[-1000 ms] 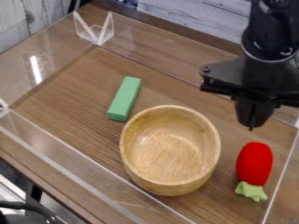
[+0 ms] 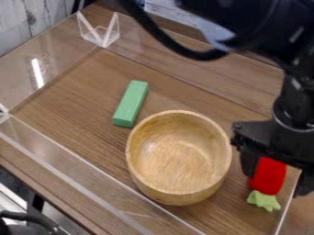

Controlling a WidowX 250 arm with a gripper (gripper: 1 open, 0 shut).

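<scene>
A red strawberry-like toy (image 2: 269, 174) with a green leafy end (image 2: 263, 200) lies at the lower right, to the right of a wooden bowl (image 2: 175, 158). My dark gripper (image 2: 263, 162) has come down over the toy's upper part, its fingers open on either side, partly covering it. Whether the fingers touch the toy is not clear.
A green block (image 2: 131, 103) lies on the wooden table (image 2: 61, 138), left of the bowl. A clear plastic piece (image 2: 101, 27) stands at the back left. The table's left side is mostly free.
My gripper has moved down and forward from above the bowl's back right onto the red toy, which it now partly hides.
</scene>
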